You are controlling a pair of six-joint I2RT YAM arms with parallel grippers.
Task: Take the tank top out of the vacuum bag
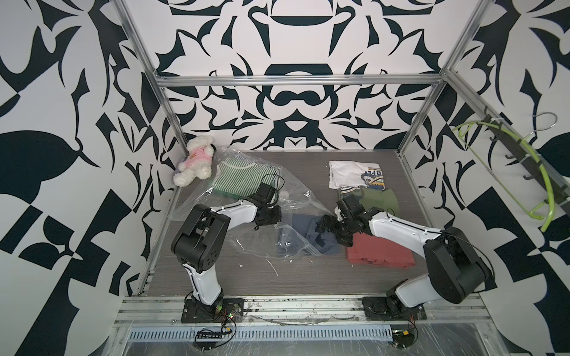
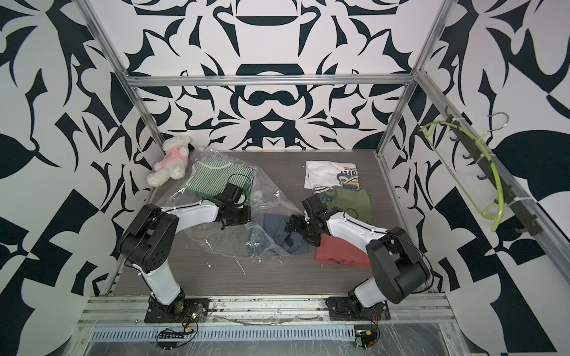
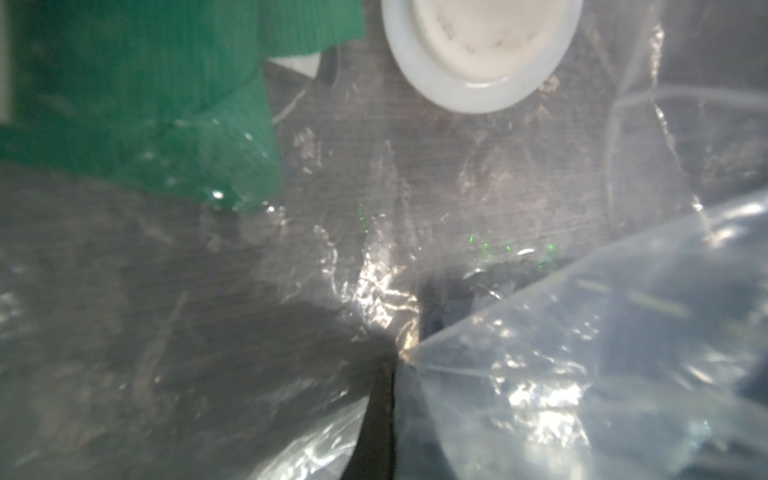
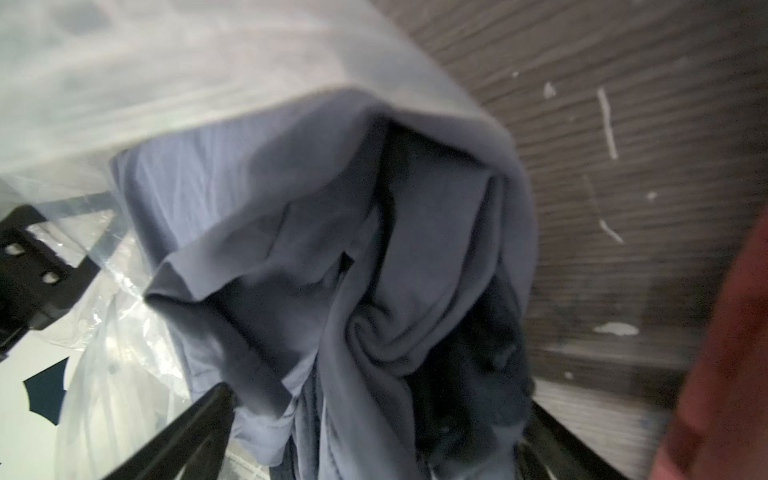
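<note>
A crumpled blue-grey garment (image 4: 432,232), apparently the tank top, lies partly out of the mouth of the clear vacuum bag (image 4: 264,72); in the top left view its left part is under the film. My right gripper is open, its fingers (image 4: 196,436) on either side of the bunched cloth. My left gripper is shut at the edge of the film, which creases and converges at its tip. Inside the bag, farther back left, is a green-striped shirt (image 1: 249,175). A white valve (image 3: 484,48) shows in the left wrist view.
A red folded cloth (image 1: 380,252) sits right of the garment, partly under my right arm. Behind it are a green cloth (image 1: 383,200) and a white printed shirt (image 1: 353,173). A plush toy (image 1: 199,160) touches the back left area. The front strip of table is clear.
</note>
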